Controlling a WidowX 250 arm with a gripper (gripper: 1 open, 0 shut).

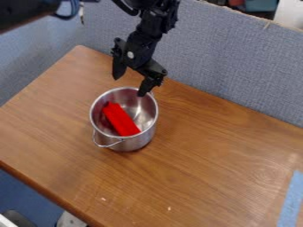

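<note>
A steel pot (pixel 144 133) with a wire handle stands on the wooden table, and a red block (pixel 119 119) lies inside it, leaning along the left side. My black gripper (pixel 128 82) hangs above the pot's back rim, its fingers apart, one over the back-left and the other at the back-right rim. Nothing shows between them.
The wooden table (pixel 213 160) is clear to the right and left of the pot. Grey padded walls (pixel 236 62) bound it at the back and left. A light blue strip (pixel 290 198) lies at the right edge.
</note>
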